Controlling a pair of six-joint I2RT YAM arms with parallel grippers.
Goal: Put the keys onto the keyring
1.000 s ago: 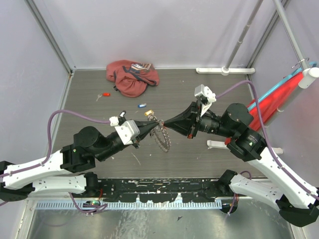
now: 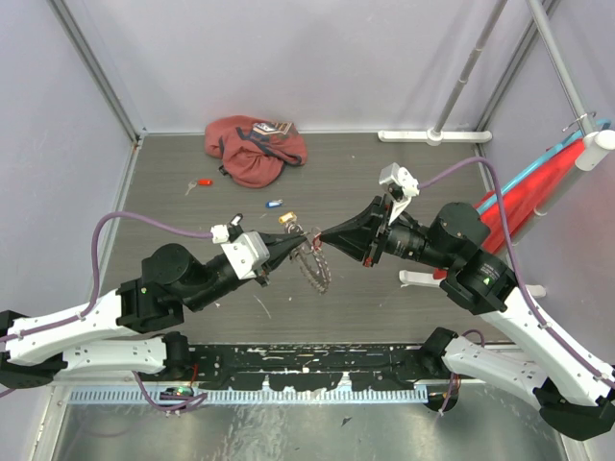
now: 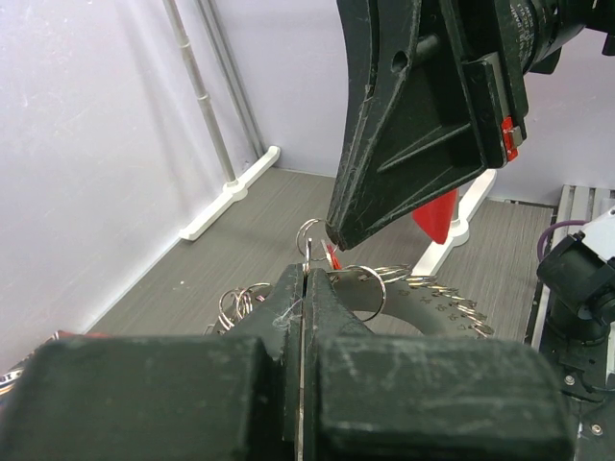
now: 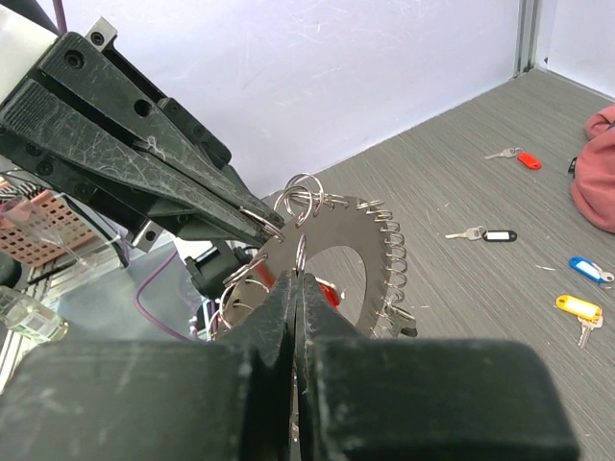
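The keyring is a flat grey metal loop (image 4: 322, 233) edged with many small wire rings, hanging between the two grippers above the floor. My left gripper is shut on a small ring (image 4: 261, 222) at its edge. Close by on the right, my right gripper is also shut, with a thin metal loop (image 4: 301, 253) standing up from its fingertips; whether it belongs to the keyring cannot be told. A red piece (image 3: 332, 256) shows just below the right fingertips, partly hidden. On the floor lie keys with red (image 4: 528, 160), black (image 4: 500, 235), blue (image 4: 585, 267) and yellow (image 4: 578, 307) tags.
A crumpled red cloth bag (image 2: 252, 154) lies at the back wall. White stand feet (image 2: 433, 136) are at the back right, beside a red sheet (image 2: 538, 192). Bare floor (image 2: 163, 250) stretches to the left.
The right gripper has shifted very slightly to the right, away from the left one, over the last second. The left arm looks unmoved.
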